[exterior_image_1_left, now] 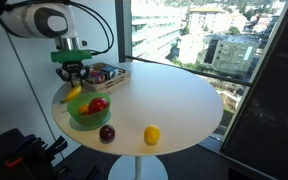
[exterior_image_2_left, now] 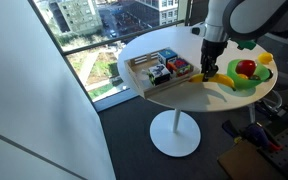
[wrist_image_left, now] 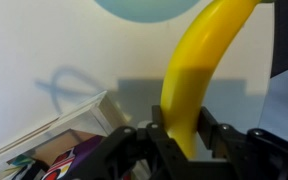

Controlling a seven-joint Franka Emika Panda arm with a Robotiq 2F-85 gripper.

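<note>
A yellow banana (wrist_image_left: 192,70) runs up from between the fingers of my gripper in the wrist view, and the fingers are shut on it. Exterior view 1 has the banana (exterior_image_1_left: 74,93) hanging under my gripper (exterior_image_1_left: 72,80), just left of the green bowl's (exterior_image_1_left: 91,120) upper rim. In exterior view 2 the banana (exterior_image_2_left: 222,79) lies across the space between my gripper (exterior_image_2_left: 209,73) and the bowl (exterior_image_2_left: 236,82). Red fruit (exterior_image_1_left: 98,104) and an orange-yellow fruit (exterior_image_1_left: 83,109) rest in the bowl.
Behind the bowl stands a wooden box (exterior_image_2_left: 146,80) of small packages. A dark purple fruit (exterior_image_1_left: 107,133) and a yellow fruit (exterior_image_1_left: 152,134) sit near the white table's (exterior_image_1_left: 179,105) front edge. The table's right side is clear.
</note>
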